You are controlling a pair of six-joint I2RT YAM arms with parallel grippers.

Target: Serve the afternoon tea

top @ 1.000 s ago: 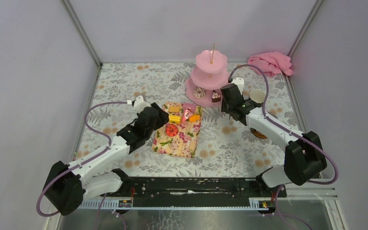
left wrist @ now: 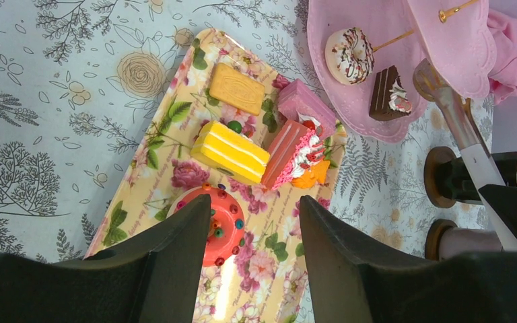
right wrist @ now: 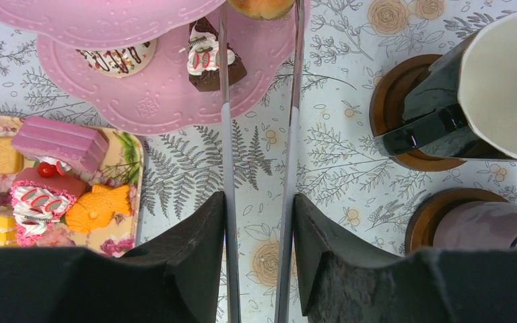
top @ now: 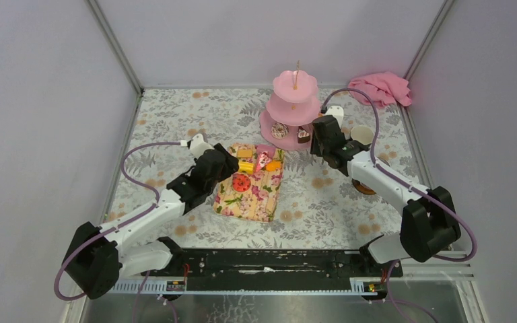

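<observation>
My right gripper holds metal tongs [right wrist: 289,134], whose tips flank a golden pastry [right wrist: 259,7] at the pink tiered stand [right wrist: 108,13]. The stand's bottom tier holds a drizzled doughnut [left wrist: 343,50] and a chocolate cake slice [left wrist: 384,101]. My left gripper is over a floral tray [left wrist: 262,269] with a biscuit [left wrist: 235,89], yellow cake [left wrist: 229,151], pink cake [left wrist: 303,104], red cream cake [left wrist: 283,155], orange treat [right wrist: 97,205] and red round treat [left wrist: 225,232]. Its fingertips appear apart; whether anything is between them lower down is unclear.
Two cups, one dark [right wrist: 424,101] and one mauve [right wrist: 478,229], sit on wooden coasters at the right. A pink cloth [top: 380,87] lies in the back right corner. The left side of the table is clear.
The stand appears shifted very slightly left, and my right arm has moved slightly with it. My left gripper has barely moved.
</observation>
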